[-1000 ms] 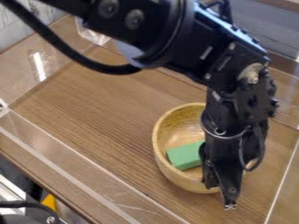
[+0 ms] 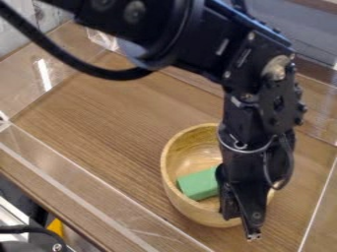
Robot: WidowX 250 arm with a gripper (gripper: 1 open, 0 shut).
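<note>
A round wooden bowl (image 2: pixel 180 148) sits on the table's right half, holding a green block (image 2: pixel 196 184) at its lower left. My black gripper (image 2: pixel 241 217) reaches down over the bowl's right side, its fingertips by the near right rim. It is shut; nothing shows between its fingers, though the arm hides much of the bowl's right part.
The wooden table (image 2: pixel 93 118) is clear to the left of the bowl. Clear panels line its edges. Cables and a small yellow item lie beyond the lower left edge.
My gripper has shifted slightly left, and the bowl with the green block has moved a little left with it.
</note>
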